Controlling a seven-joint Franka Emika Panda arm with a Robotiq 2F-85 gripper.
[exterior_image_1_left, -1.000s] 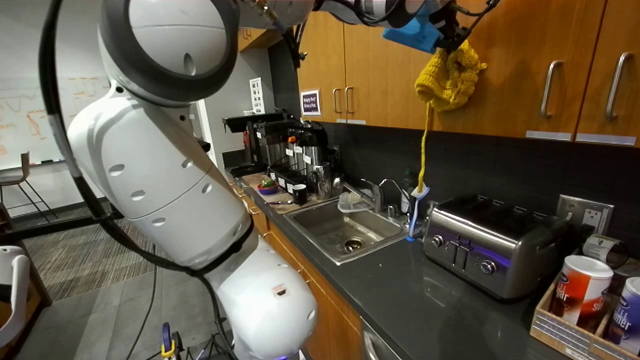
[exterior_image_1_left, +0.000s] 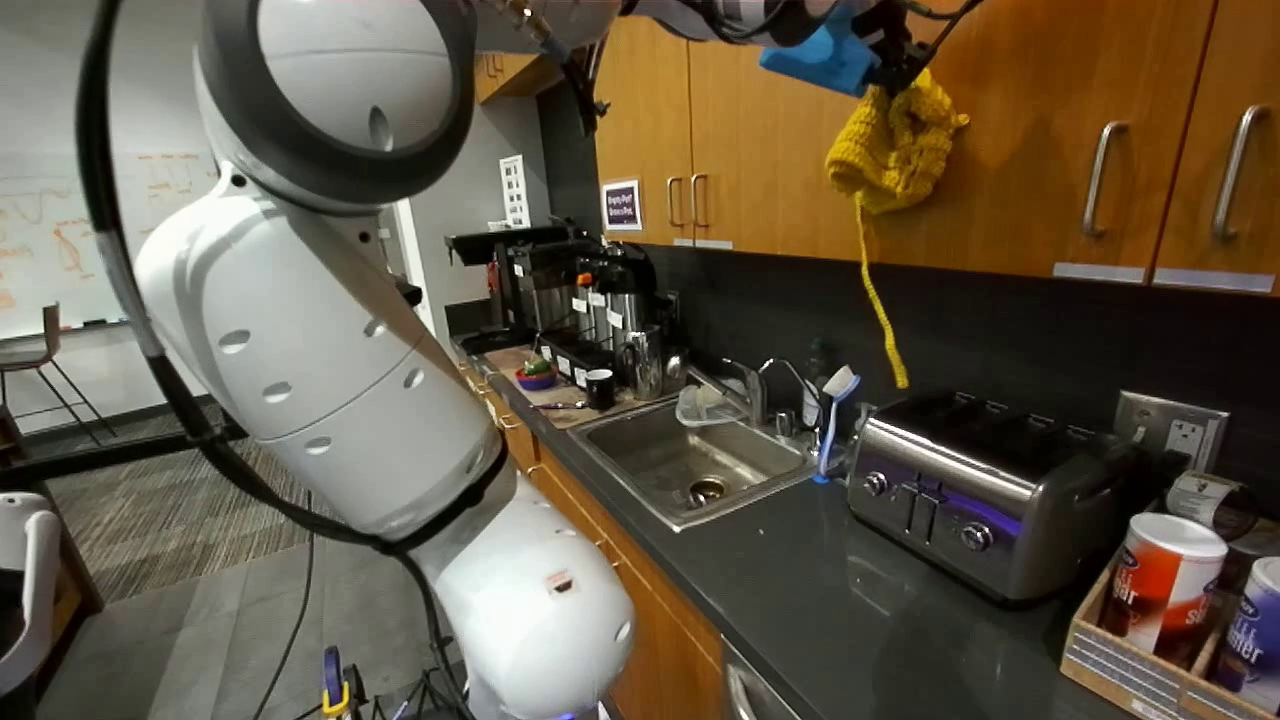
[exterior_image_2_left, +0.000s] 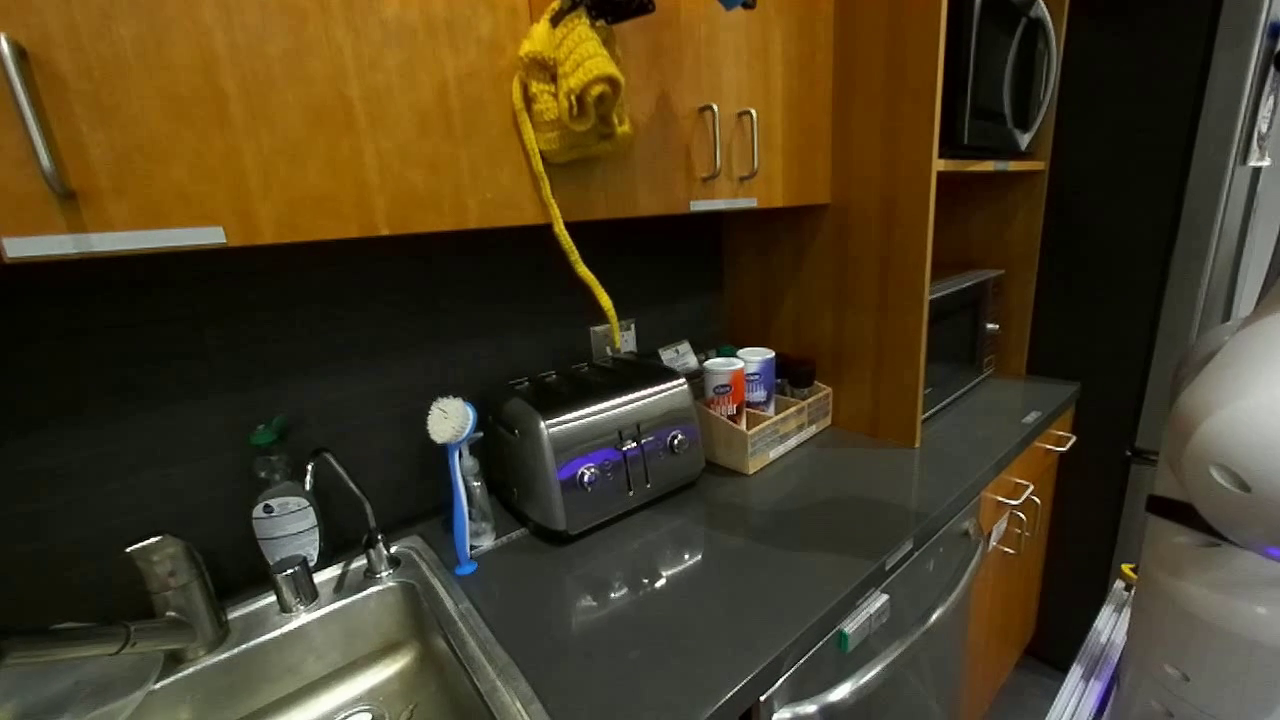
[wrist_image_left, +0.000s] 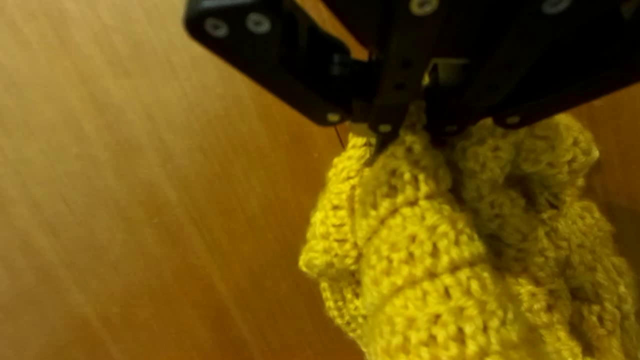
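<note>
A yellow knitted cloth (exterior_image_1_left: 894, 150) hangs bunched in front of the upper cabinet doors, high over the counter. My gripper is shut on its top edge, and folds of the knit (wrist_image_left: 429, 264) spread out below the black fingers. From the cloth (exterior_image_2_left: 576, 96) a long yellow cord (exterior_image_2_left: 564, 234) trails down, its lower end just above or behind the toaster (exterior_image_2_left: 600, 450); which of the two cannot be told. In exterior view 2 most of the gripper is cut off by the top edge.
Left of the toaster stand a blue-handled brush (exterior_image_2_left: 459, 492) and the sink (exterior_image_1_left: 624, 462). A wooden box (exterior_image_2_left: 768, 438) with canisters sits on its other side. Cabinet handles (exterior_image_1_left: 1101, 180) stick out near the cloth. The counter (exterior_image_1_left: 828, 600) before the toaster is clear.
The cord has swung from above the brush toward the toaster. My gripper and the cloth have shifted very slightly up and to the left in exterior view 1.
</note>
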